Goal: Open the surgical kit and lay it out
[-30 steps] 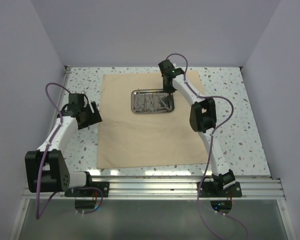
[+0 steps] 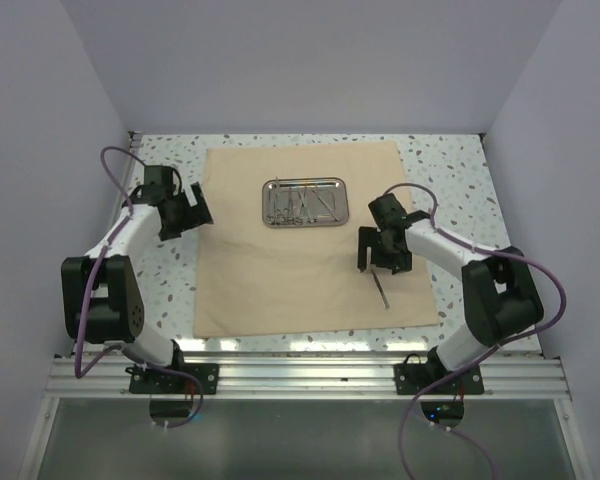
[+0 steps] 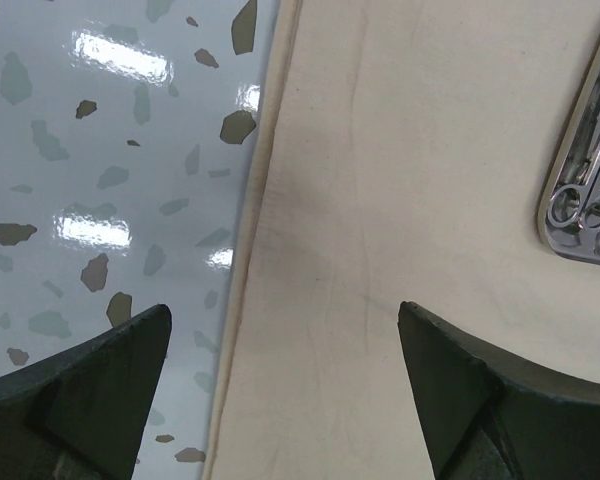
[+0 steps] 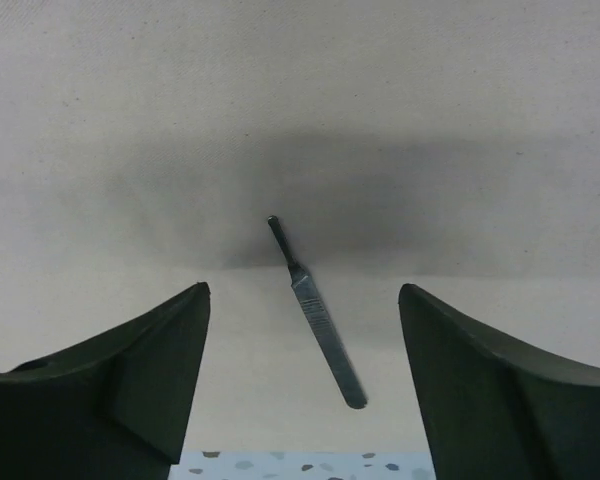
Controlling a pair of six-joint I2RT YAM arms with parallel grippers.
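Below my right gripper, a slim dark scalpel handle (image 4: 325, 336) lies slanted on the beige cloth (image 2: 280, 290). In the right wrist view those fingers stand wide apart on either side of it, touching nothing. From above, the handle (image 2: 380, 288) shows on the right part of the cloth, just in front of the right fingers. The metal tray (image 2: 305, 203) sits at the cloth's back middle and holds several scissor-like instruments. Over the cloth's left edge hovers my left gripper (image 2: 192, 212), open and empty; the tray's corner (image 3: 558, 240) shows at the right of its view.
Speckled tabletop (image 2: 460, 170) borders the cloth left, right and along the front. A wide bare stretch of cloth lies in front of the tray. A metal rail (image 2: 300, 370) runs along the front edge.
My right arm has moved from over the tray to the cloth's right side, where the handle now lies. The handle now lies slanted there. The left gripper shifted slightly right.
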